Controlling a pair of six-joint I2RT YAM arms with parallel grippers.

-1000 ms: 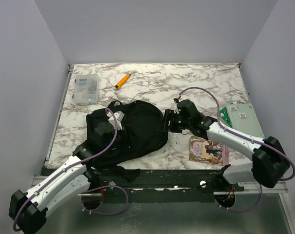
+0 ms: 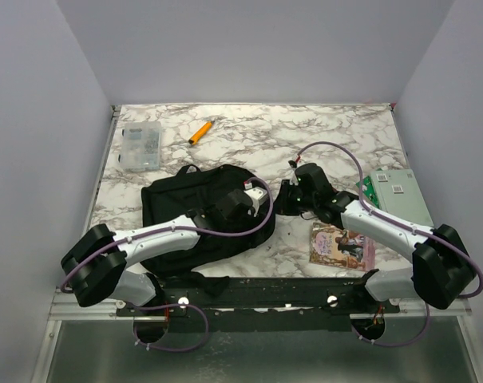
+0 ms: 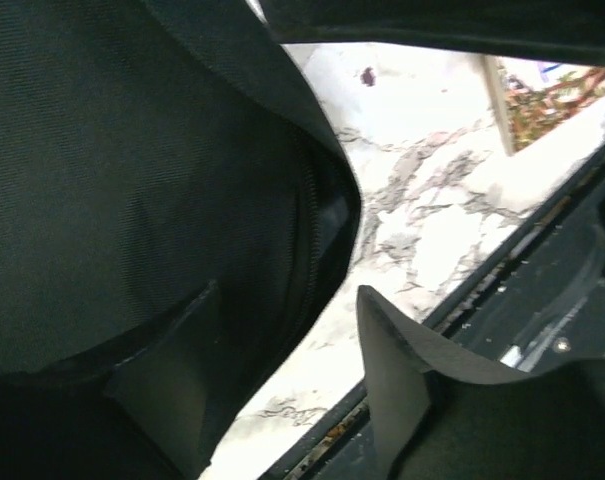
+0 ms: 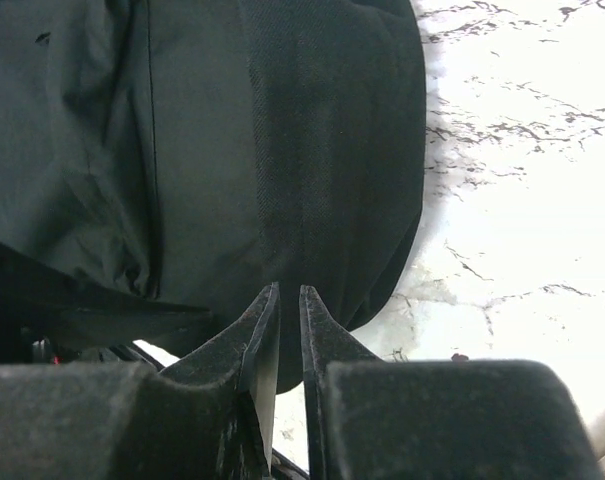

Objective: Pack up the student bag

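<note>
The black bag (image 2: 195,191) lies flat on the left half of the table. Over its right edge (image 3: 317,190), my left gripper (image 2: 265,209) has its fingers spread apart, with no object gripped between them. Close by on the right, my right gripper (image 2: 280,203) points at the same edge. Its fingertips (image 4: 311,300) stand a narrow gap apart in the right wrist view, with no fabric clearly pinched. A picture book (image 2: 338,246) in a clear pouch rests at the front right. An orange pen-shaped thing (image 2: 200,132) and a clear plastic box (image 2: 140,147) lie at the back left.
A pale green folder (image 2: 402,195) with a greener piece beside it lies at the far right. Marble surface is clear at the back middle. The two grippers are almost touching, leaving little room between them.
My left arm has swung right across the bag, from its left part to its right edge beside the right gripper. The right gripper has shifted only slightly. Its fingers closed at the bag's right edge but caught none of the fabric. The bag has barely moved.
</note>
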